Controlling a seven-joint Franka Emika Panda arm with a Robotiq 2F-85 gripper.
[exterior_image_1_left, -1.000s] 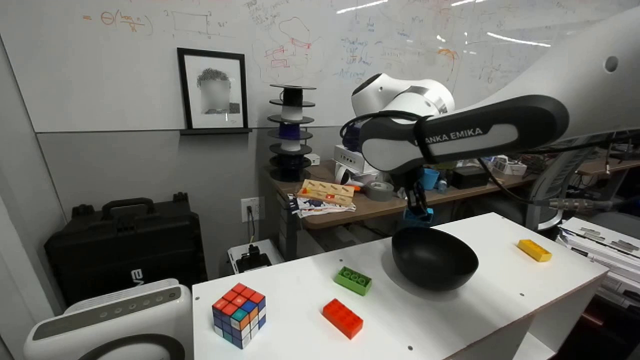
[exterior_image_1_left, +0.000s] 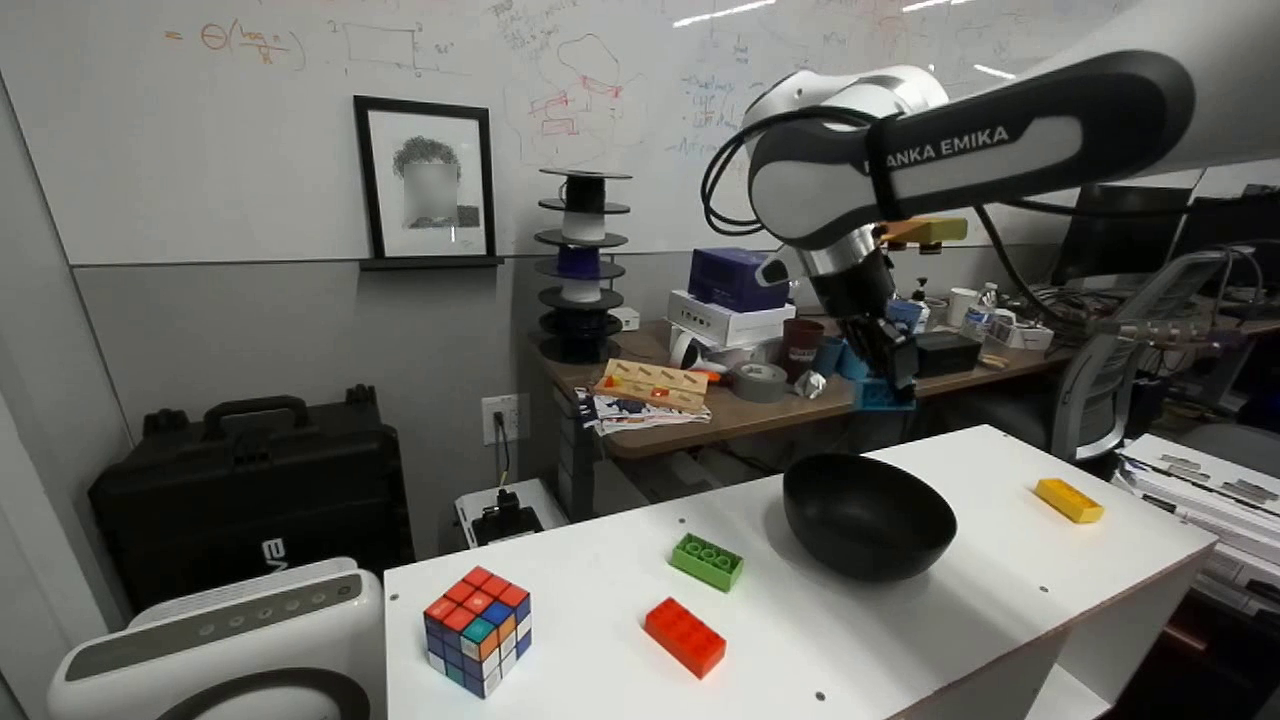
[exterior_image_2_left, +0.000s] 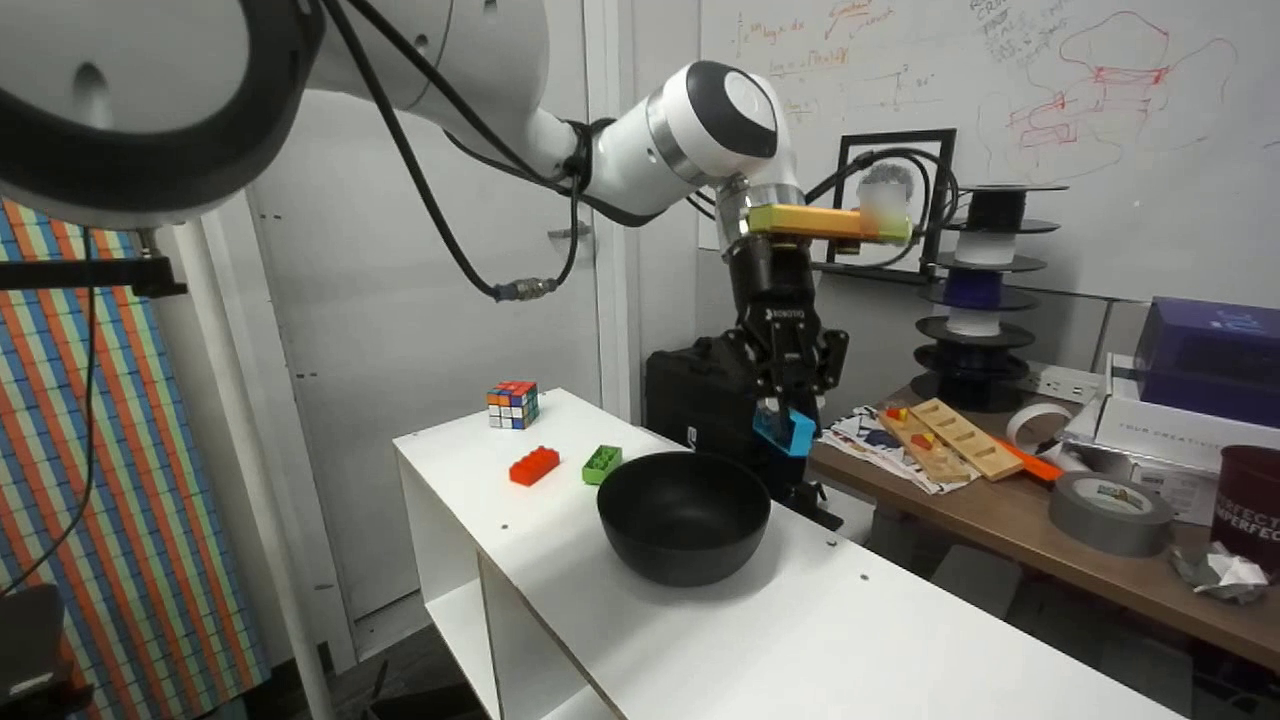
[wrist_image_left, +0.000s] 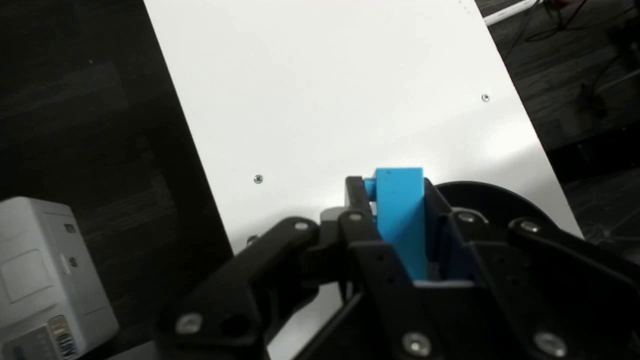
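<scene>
A blue brick (wrist_image_left: 400, 210) is pinched between the fingers of my gripper, which is shut on it. In exterior view 1 the same blue brick (exterior_image_1_left: 882, 394) hangs in the air above the far side of the black bowl (exterior_image_1_left: 869, 528). Exterior view 2 shows the brick (exterior_image_2_left: 783, 430) higher than the bowl (exterior_image_2_left: 684, 528) and off beyond its rim. Part of the bowl (wrist_image_left: 492, 201) peeks out behind my fingers in the wrist view; its inside is mostly hidden there.
On the white table lie a green brick (exterior_image_1_left: 708, 562), a red brick (exterior_image_1_left: 685, 636), a yellow brick (exterior_image_1_left: 1069, 500) and a puzzle cube (exterior_image_1_left: 477, 630). A cluttered brown desk (exterior_image_1_left: 768, 416) stands behind. Bare tabletop stretches between the bowl and the yellow brick.
My gripper has risen and moved right in exterior view 1, carrying the blue brick upward with it. The bowl, the cube and the bricks on the table have stayed where they were.
</scene>
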